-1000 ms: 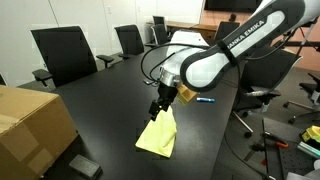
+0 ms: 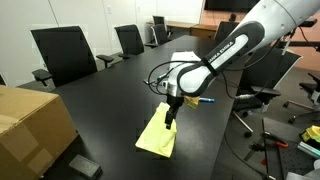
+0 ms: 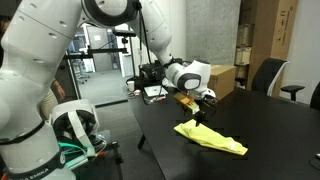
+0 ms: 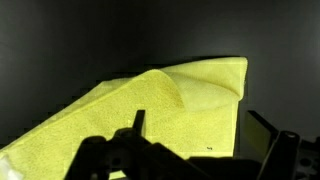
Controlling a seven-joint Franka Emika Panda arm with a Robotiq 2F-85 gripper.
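A yellow cloth (image 2: 157, 135) lies on the black table, partly creased. In the wrist view the cloth (image 4: 150, 115) fills the lower middle, with a folded-over corner toward the upper right. My gripper (image 2: 172, 111) points down over the cloth. In the second exterior view the gripper (image 3: 195, 112) is above the cloth's (image 3: 215, 138) far side. The wrist view shows the fingers wide apart, open, with cloth visible below and between the fingers. Whether the fingertips touch the cloth is not clear.
A cardboard box (image 2: 35, 128) stands at the table's left, with a dark block (image 2: 85, 165) near it. A blue marker-like item (image 2: 206, 99) lies right of the gripper. Several office chairs surround the table, whose middle is otherwise clear.
My gripper has shifted to the right and lower over the cloth, and its wrist has turned. The cloth looks the same.
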